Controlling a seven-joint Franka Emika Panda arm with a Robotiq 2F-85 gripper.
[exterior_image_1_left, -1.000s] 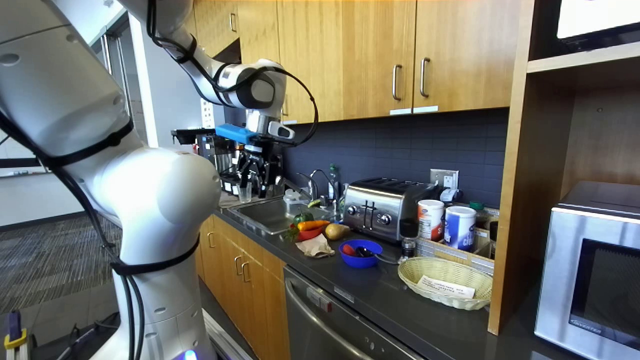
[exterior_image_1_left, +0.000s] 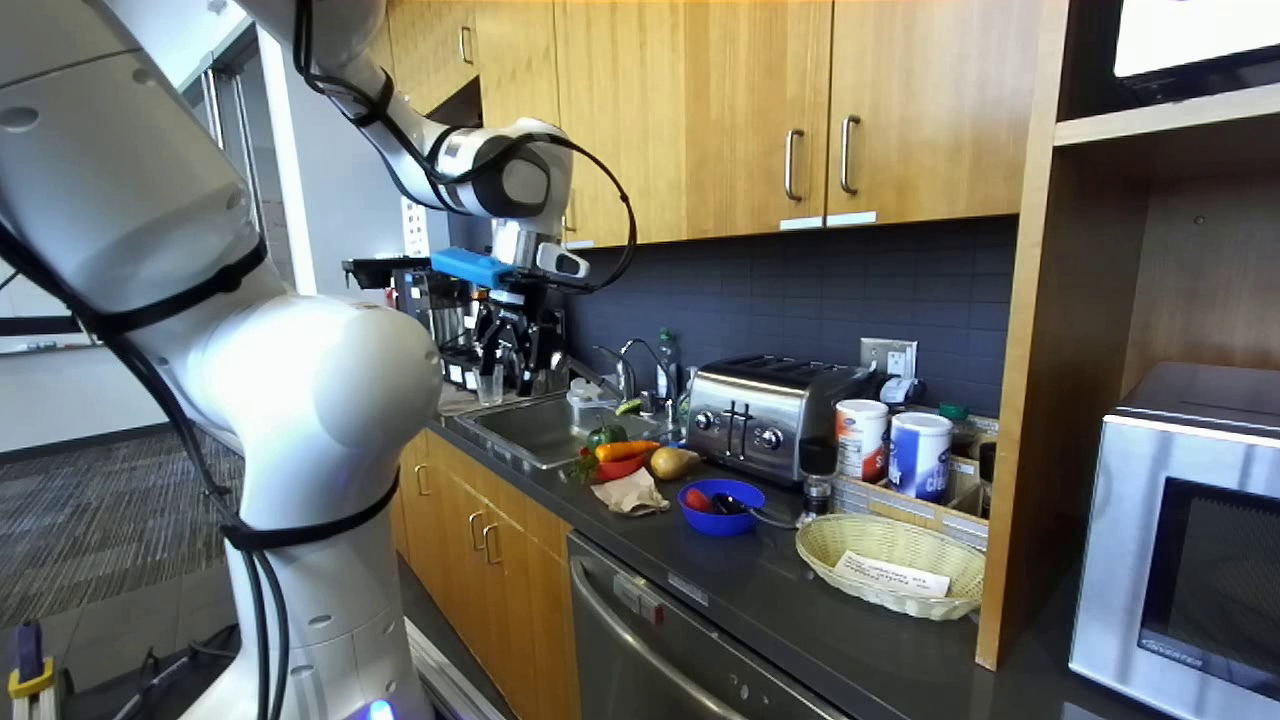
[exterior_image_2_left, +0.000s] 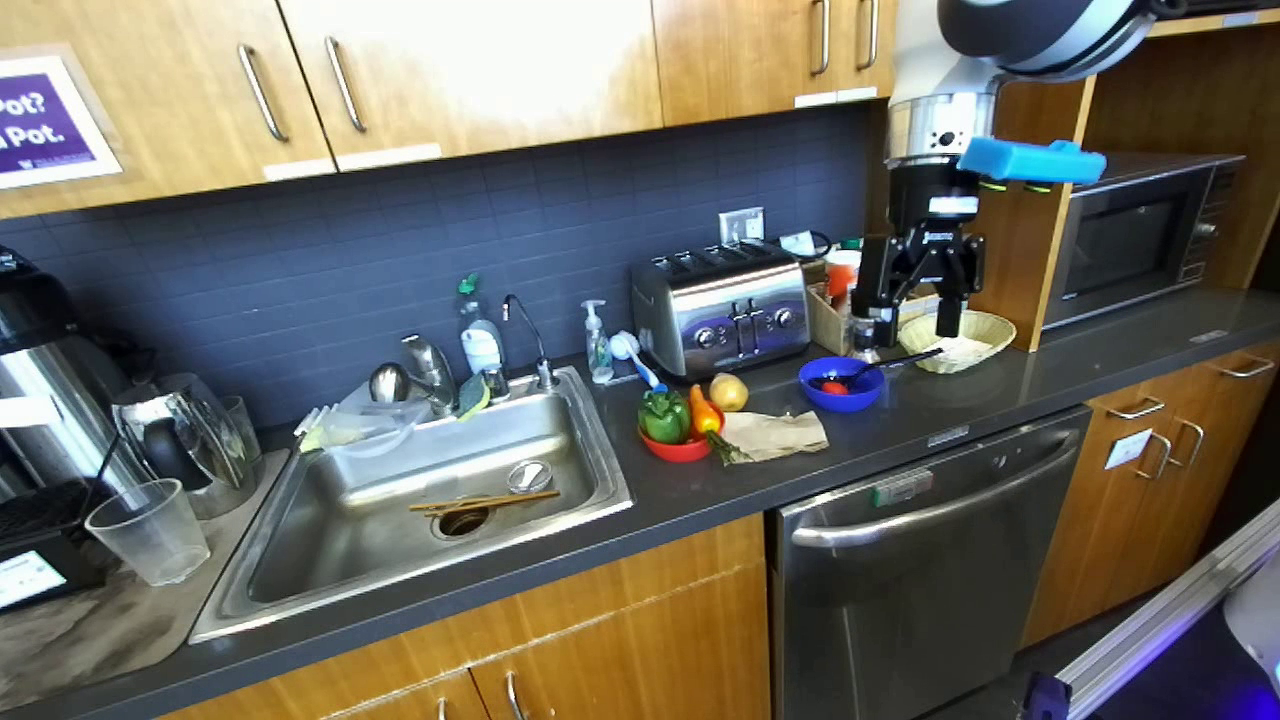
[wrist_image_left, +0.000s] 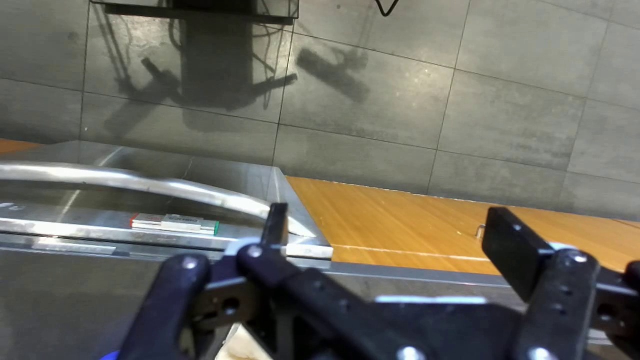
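Note:
My gripper (exterior_image_2_left: 918, 330) hangs in the air above the counter, its fingers spread wide. The wrist view shows its two black fingers (wrist_image_left: 502, 252) far apart, with nothing between them but the counter edge and cabinet front beyond. On the counter, a red bowl (exterior_image_2_left: 679, 450) holds a green pepper (exterior_image_2_left: 663, 415) and a carrot (exterior_image_2_left: 704, 412), with a yellow-brown round item (exterior_image_2_left: 728, 391) beside it. A blue bowl (exterior_image_2_left: 841, 384) contains something red and a dark-handled utensil. Crumpled brown paper (exterior_image_2_left: 774, 437) lies between the bowls. A pale wicker basket (exterior_image_1_left: 888, 559) has a printed packet in it.
A steel toaster (exterior_image_2_left: 726, 312) stands against the wall, with canisters (exterior_image_1_left: 920, 455) in a box to its right. The sink (exterior_image_2_left: 420, 498) has chopsticks in it. Overhead cabinets (exterior_image_1_left: 696, 120) and the microwave (exterior_image_1_left: 1182, 528) bound the space. Bare counter lies before the basket.

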